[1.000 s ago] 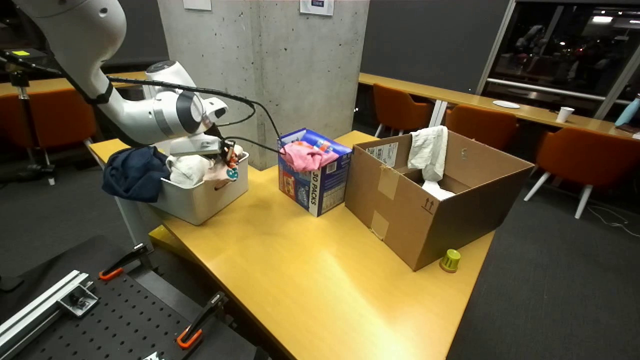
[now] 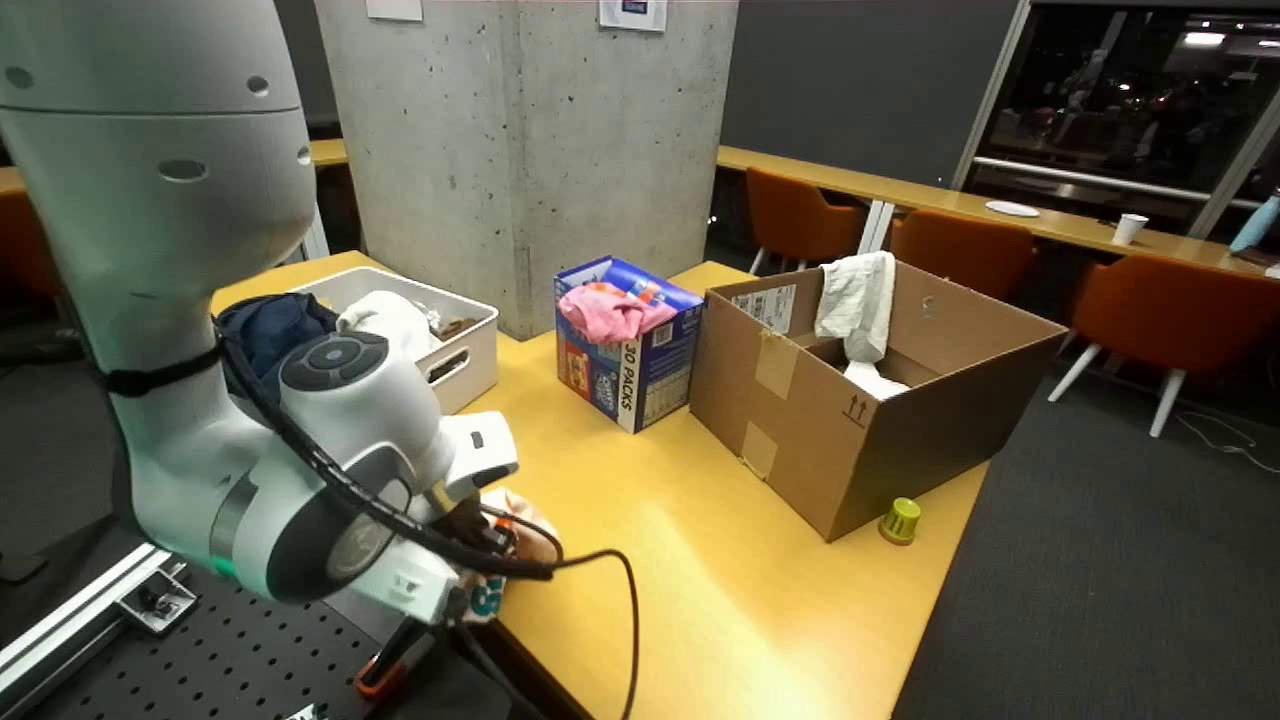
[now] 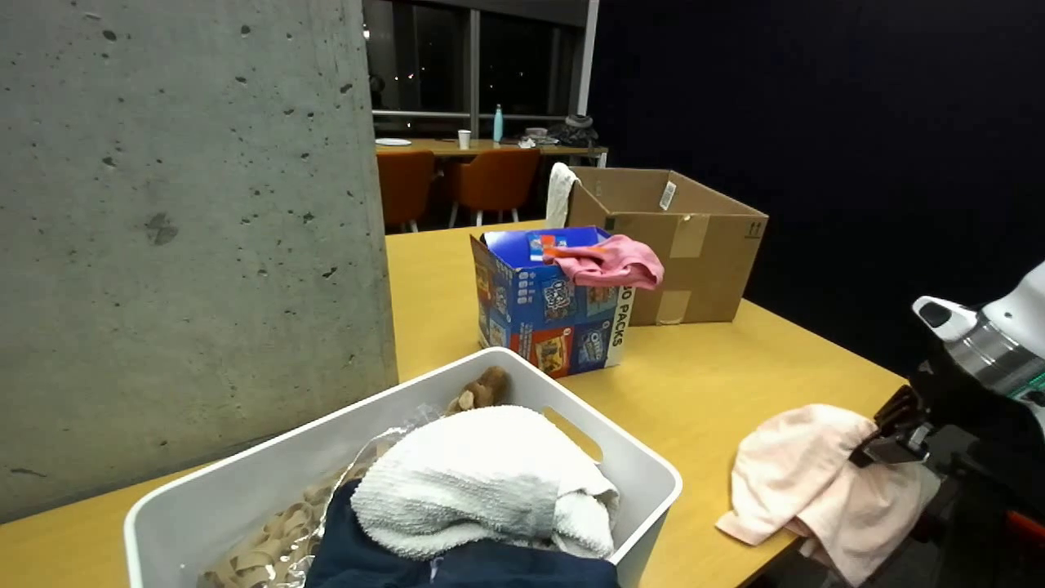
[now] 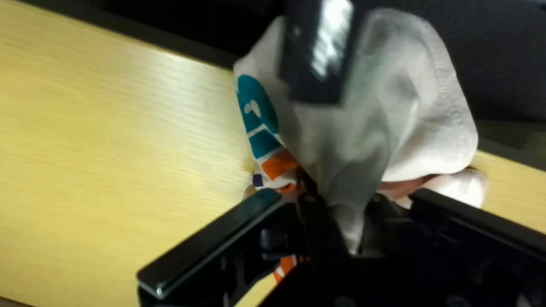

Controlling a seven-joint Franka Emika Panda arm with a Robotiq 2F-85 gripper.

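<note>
A pale pink cloth [image 3: 798, 470] with a teal and orange print lies bunched at the table's near edge, part of it drooping over that edge in exterior view 2. My gripper [image 3: 887, 441] is shut on it from above. In the wrist view the cloth [image 4: 425, 133] runs up between the fingers, and its printed side shows at the left. From exterior view 1, the arm covers most of the gripper, leaving only a bit of the cloth [image 2: 528, 514] in sight.
A white bin [image 3: 627, 451] holds a white towel [image 3: 480, 475] and navy cloth. Beyond stand a blue snack box [image 2: 630, 360] with a pink cloth [image 2: 606, 314] on its rim, a cardboard box [image 2: 780, 420] and a small green cup [image 2: 900, 521]. The table's middle [image 2: 696, 540] is bare.
The arm has swung from the white bin toward the table's near edge, carrying the pale pink cloth out of the bin. The boxes have stayed in place.
</note>
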